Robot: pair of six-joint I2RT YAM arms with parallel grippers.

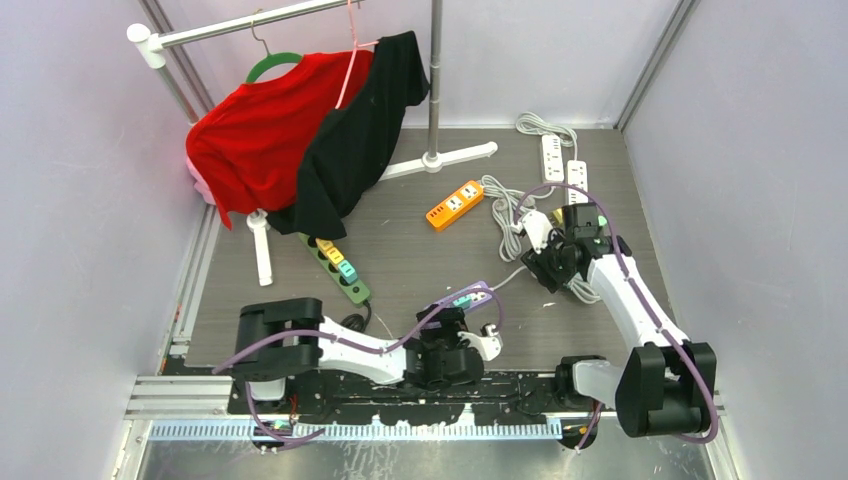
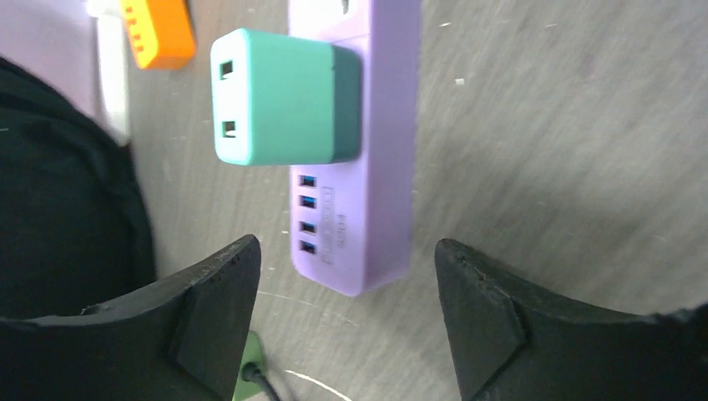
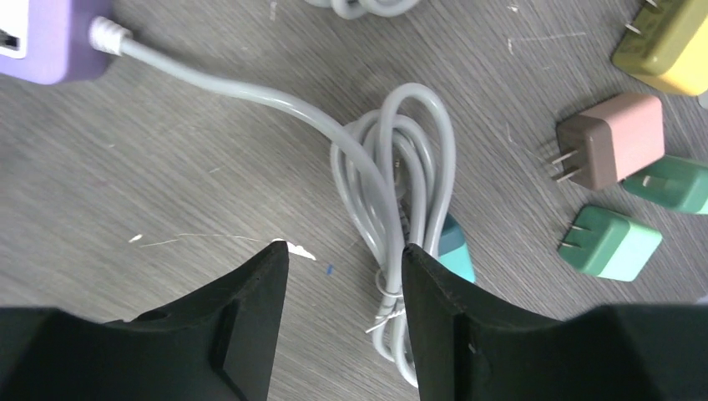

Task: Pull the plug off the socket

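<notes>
A teal plug (image 2: 288, 100) sits in a purple power strip (image 2: 380, 213), which stands near the front middle of the floor. My left gripper is right at the strip, its fingers apart, below the plug in the left wrist view; whether it touches the strip is unclear. My right gripper is open above a tied coil of the purple strip's grey cord, with nothing seen between its fingers.
Loose pink (image 3: 609, 138), green (image 3: 609, 246) and yellow (image 3: 659, 46) plugs lie on the right. An orange strip (image 1: 455, 205), white strips and a green strip (image 1: 350, 285) lie around. A clothes rack stands at the back left.
</notes>
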